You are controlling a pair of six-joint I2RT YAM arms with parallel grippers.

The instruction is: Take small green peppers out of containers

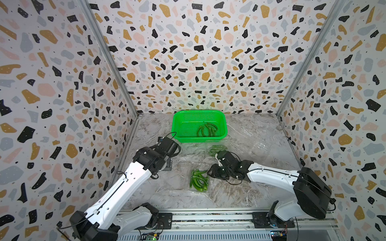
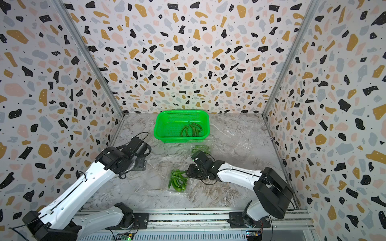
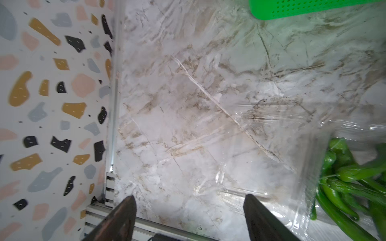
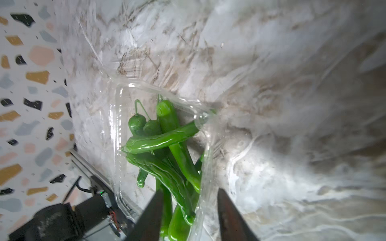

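Note:
A clear plastic container point(image 4: 116, 132) holding several small green peppers point(image 1: 199, 179) rests on the table in front of the basket. Its transparent lid point(image 3: 261, 156) lies folded out flat to the left. Close at the container's right edge, my right gripper stands open, its fingers apart on either side of the wall in the right wrist view; contact cannot be told. To the left, over bare table and away from the container, my left gripper is open and empty. A green basket point(image 1: 179, 140) at the back has several peppers point(image 1: 207, 129) inside.
Another clear container with peppers point(image 1: 217, 150) sits just before the basket, partly behind my right arm. Empty clear plastic point(image 1: 259, 145) lies at the right rear. The table's left side is free.

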